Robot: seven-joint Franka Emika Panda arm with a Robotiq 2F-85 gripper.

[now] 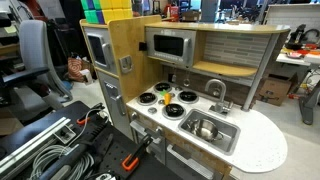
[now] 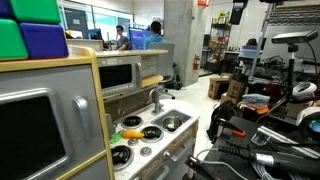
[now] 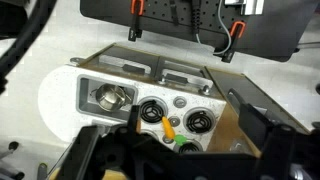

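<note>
In the wrist view my gripper is seen from above the toy kitchen, its two dark fingers wide apart at the lower edge. No object shows held between them. Below lies an orange, carrot-like item (image 3: 168, 127) on the white stovetop, between the black burners. A small green item (image 3: 188, 148) is near it, partly cut off by shadow. Inside the sink (image 3: 88, 95) sits a metal pot (image 3: 108, 96). Exterior view 1 has the orange-yellow item (image 1: 168, 98) among the burners and the pot (image 1: 205, 130) in the basin.
A microwave (image 1: 172, 45) and shelf overhang the back of the counter. The faucet (image 1: 219, 93) rises behind the sink. To the right, the white rounded countertop (image 1: 260, 145) is bare. Cables (image 1: 55, 155) and dark rails with orange-handled clamps (image 1: 130, 162) lie in front.
</note>
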